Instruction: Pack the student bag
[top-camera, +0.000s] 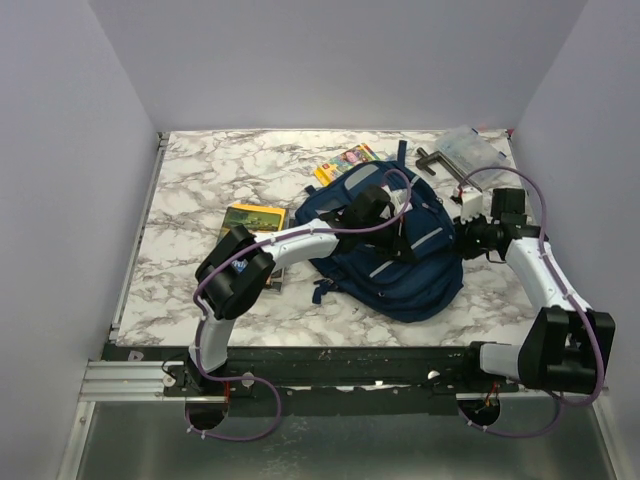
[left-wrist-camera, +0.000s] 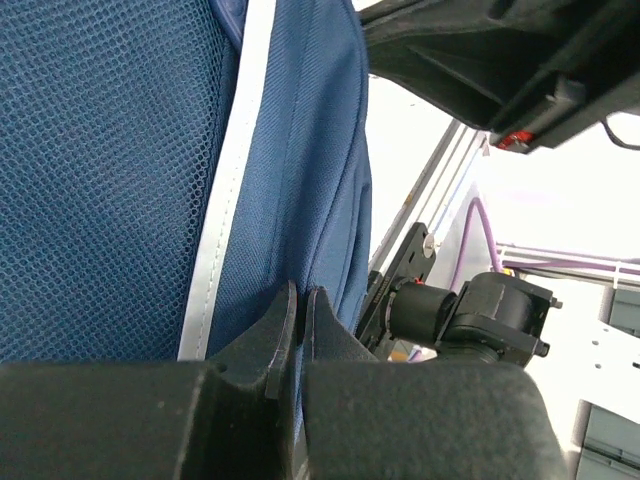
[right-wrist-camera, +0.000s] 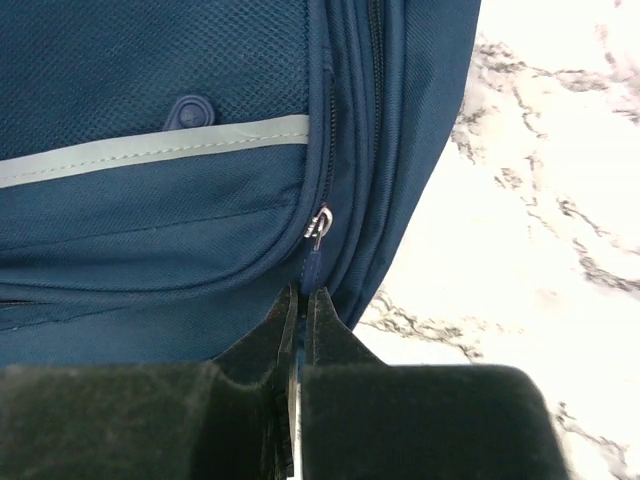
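The navy backpack (top-camera: 390, 285) lies in the middle of the table, with both grippers on it. My left gripper is shut at a fold of navy fabric beside a pale stripe; whether cloth is between its fingertips is hard to tell. In the top view it is over the bag's middle. My right gripper is shut at the bag's right side, on a navy zipper pull (right-wrist-camera: 311, 262) hanging from a metal slider (right-wrist-camera: 320, 222).
Books (top-camera: 245, 222) lie left of the bag, and a colourful book (top-camera: 340, 162) behind it. A clear case (top-camera: 470, 147) and a dark object (top-camera: 430, 163) sit at the back right. The far left of the table is clear.
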